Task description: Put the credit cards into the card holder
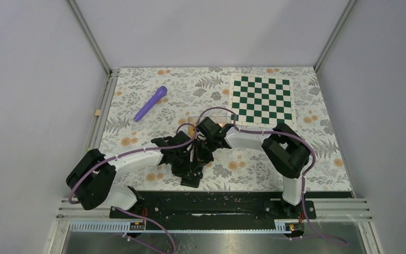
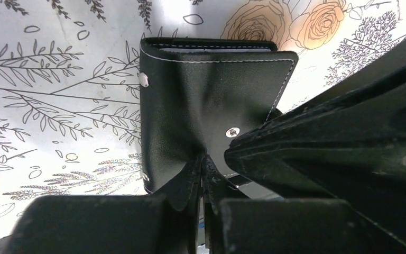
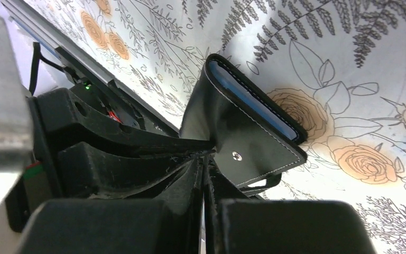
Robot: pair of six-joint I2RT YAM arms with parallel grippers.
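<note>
The black card holder (image 2: 190, 100) lies folded over on the tablecloth, a snap stud on its top flap. A pale, bluish layer (image 3: 248, 98) shows along its open edge in the right wrist view; whether it is a card or a sleeve cannot be told. My left gripper is shut over the holder's lower part, nothing showing between its fingers. Close by, my right gripper is also shut and empty to the eye, over the holder near its stud. Whether the tips press on the leather is unclear. No separate credit card can be made out.
Partly behind the arms stands a clear tray (image 1: 191, 119). A purple microphone-shaped object (image 1: 150, 103) lies at the upper left, a green and white checkerboard (image 1: 261, 99) at the upper right. The holder (image 1: 191, 182) is near the front edge; the right front is free.
</note>
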